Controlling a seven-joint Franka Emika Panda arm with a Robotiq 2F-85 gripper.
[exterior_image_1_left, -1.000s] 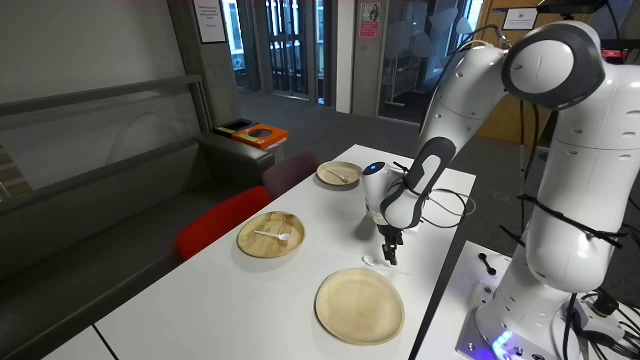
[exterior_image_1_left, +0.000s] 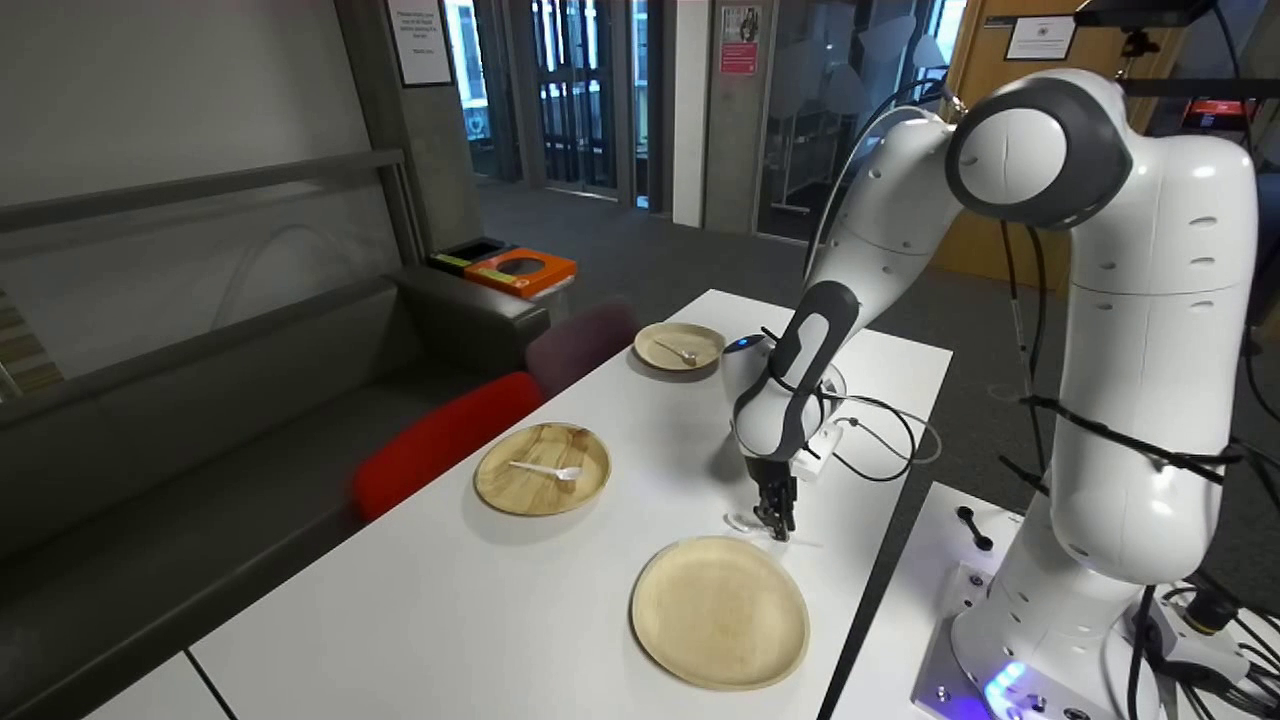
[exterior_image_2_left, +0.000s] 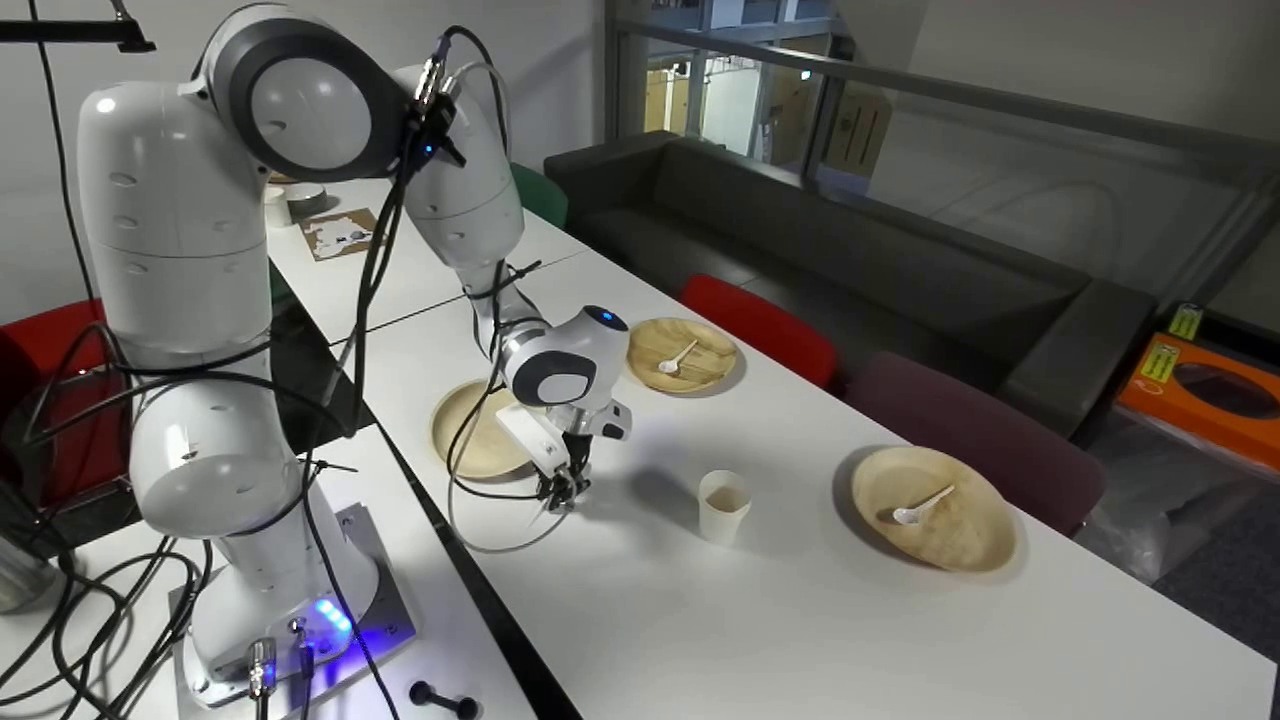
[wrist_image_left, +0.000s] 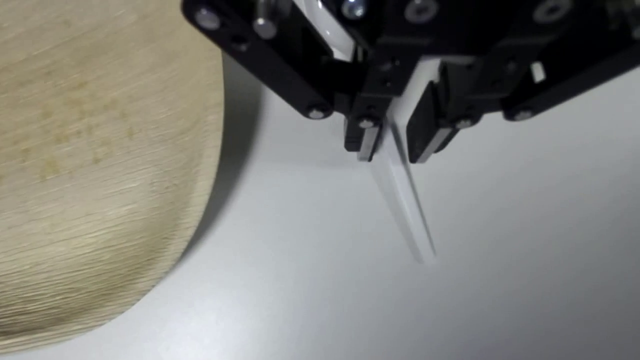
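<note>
A white plastic spoon lies on the white table beside the nearest plate; its bowl (exterior_image_1_left: 737, 523) pokes out left of my gripper (exterior_image_1_left: 782, 536). In the wrist view the spoon's handle (wrist_image_left: 409, 201) runs down between the two fingers of my gripper, which is part open, with a gap showing on the right finger's side. The left finger (wrist_image_left: 369, 144) is close to the handle; whether it touches, I cannot tell. An empty round tan plate (exterior_image_1_left: 720, 613) sits close by, its rim filling the left of the wrist view. In the second exterior view the arm hides the spoon.
Two more plates each carry a white spoon: a wooden one (exterior_image_1_left: 513, 494) at the middle and another (exterior_image_1_left: 654, 350) at the far end. A cream cup (exterior_image_2_left: 723, 508) stands on the table past the arm. Open tabletop lies around it.
My gripper has come down and slightly left onto the spoon. Spoon and plates look to be in the same places.
</note>
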